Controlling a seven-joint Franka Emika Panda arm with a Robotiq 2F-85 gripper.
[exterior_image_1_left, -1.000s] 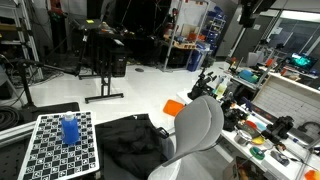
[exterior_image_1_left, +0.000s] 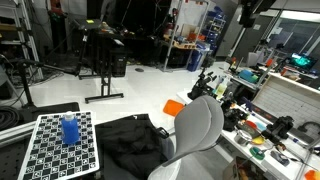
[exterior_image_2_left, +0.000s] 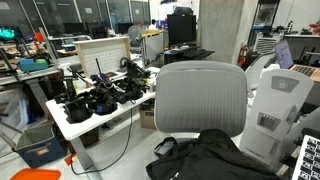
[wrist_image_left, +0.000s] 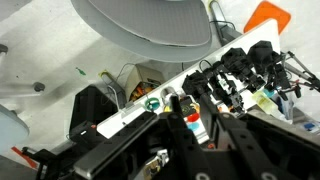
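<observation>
A blue bottle-like object (exterior_image_1_left: 69, 128) stands upright on a black-and-white perforated board (exterior_image_1_left: 45, 160) at the left of exterior view 1. At the lower middle of the wrist view, my gripper points down, well above the floor and a cluttered table. It is open, and I see nothing held in it. Dark arm parts (exterior_image_1_left: 246, 30) show at the top right of exterior view 1, far from the blue object. The blue object is out of the wrist view.
A grey chair (exterior_image_1_left: 197, 128) stands beside a black cloth (exterior_image_2_left: 208, 158). A white table (exterior_image_2_left: 92, 122) carries several dark devices. An orange bin (exterior_image_1_left: 173, 107) lies on the floor. Some pale floor in the middle is clear.
</observation>
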